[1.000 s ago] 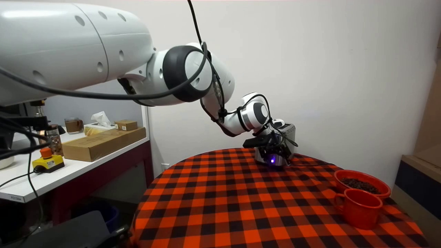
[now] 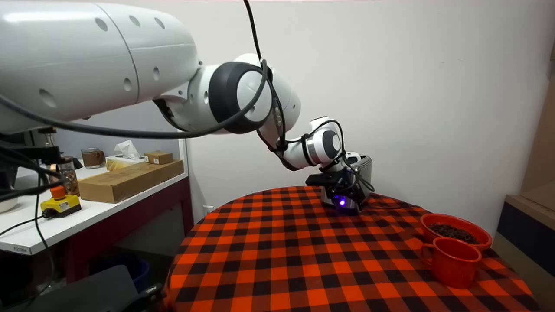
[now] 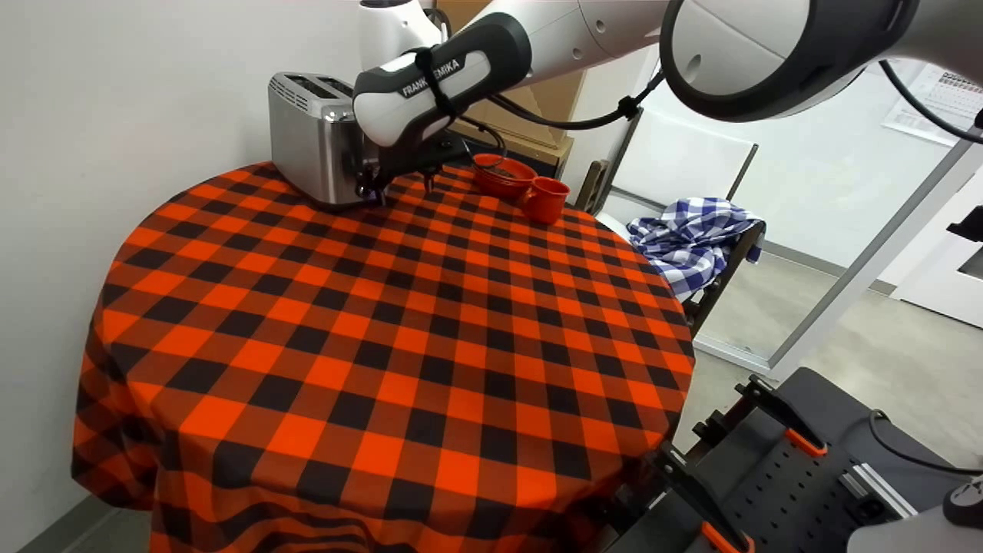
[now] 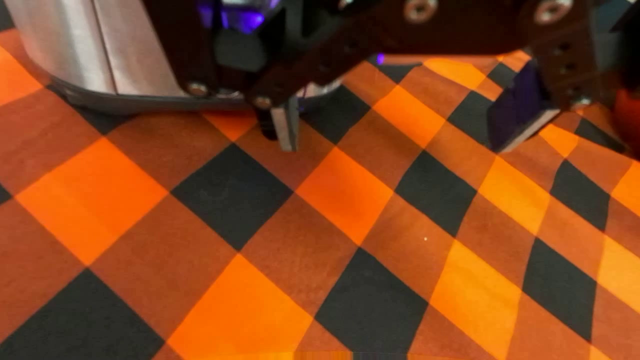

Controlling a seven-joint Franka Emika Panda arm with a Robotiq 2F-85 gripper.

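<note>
A silver toaster [image 3: 304,138] stands upright against the wall at the table's back, its slots facing up and no bread visible in them. Close beside its end, low over the cloth, is my gripper. The fingers [image 4: 288,127] are spread wide apart, with only the checked cloth showing between them. One finger is right next to the toaster's base [image 4: 150,102]; whether they touch I cannot tell. In exterior view 1 the gripper [image 2: 346,200] overlaps the toaster and its fingers are hard to make out.
A red bowl [image 2: 489,242] of small dark pieces and a red mug [image 2: 455,268] stand together on the table's far side from exterior view 2. The rest of the checked tablecloth [image 3: 387,369] is bare. A chair with a blue checked cloth [image 3: 700,240] stands beyond the edge.
The arm has shifted slightly right in exterior view 1, and the gripper sits marginally lower by the toaster. Toaster, bowl and mug have stayed where they were.
</note>
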